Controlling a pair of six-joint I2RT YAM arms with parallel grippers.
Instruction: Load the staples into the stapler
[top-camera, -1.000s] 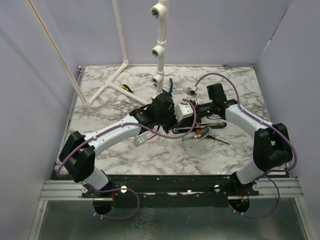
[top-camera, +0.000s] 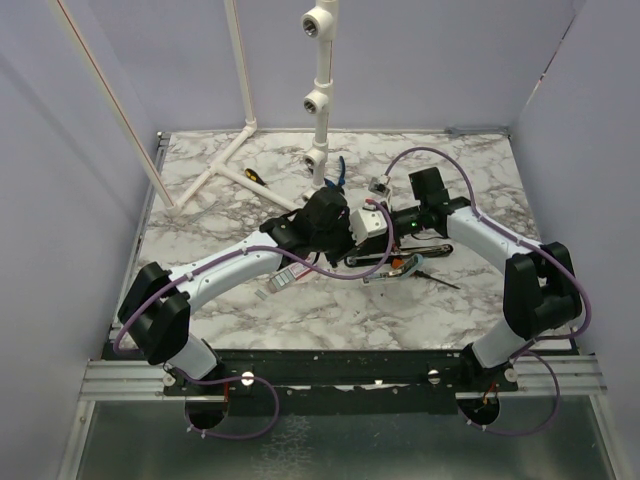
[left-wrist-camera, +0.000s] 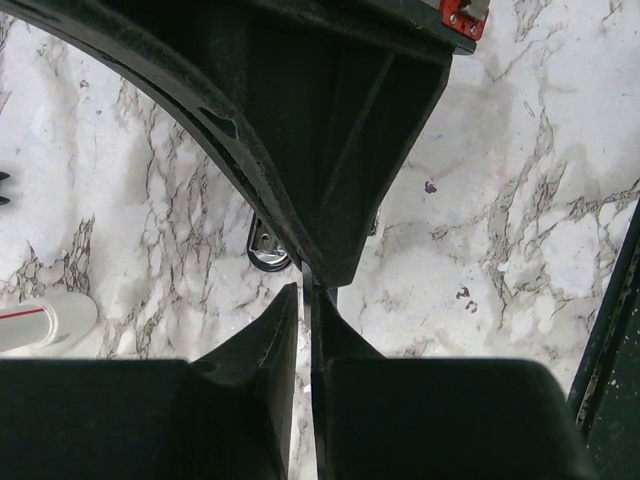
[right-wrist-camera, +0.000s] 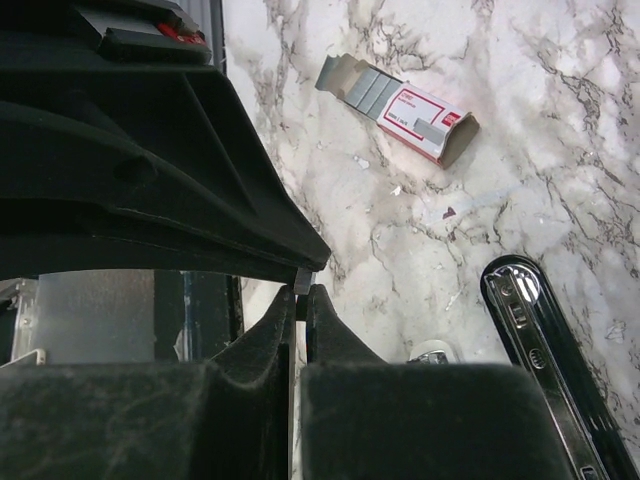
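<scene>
A small grey staple strip spans the two grippers' tips above the table. My right gripper is shut on its lower end in the right wrist view. At the strip's other end is my left gripper, whose fingers stand slightly apart with a thin gap between them. The long black stapler lies open on the marble, its shiny metal end showing. In the left wrist view the right arm's fingers hide most of it. A red-and-white staple box lies on its side, flap open, grey staples inside.
A teal-handled tool and a dark screwdriver lie near the stapler. Blue-handled pliers and a yellow-black screwdriver are farther back. White pipe crosses the back left. The front table stretch is clear.
</scene>
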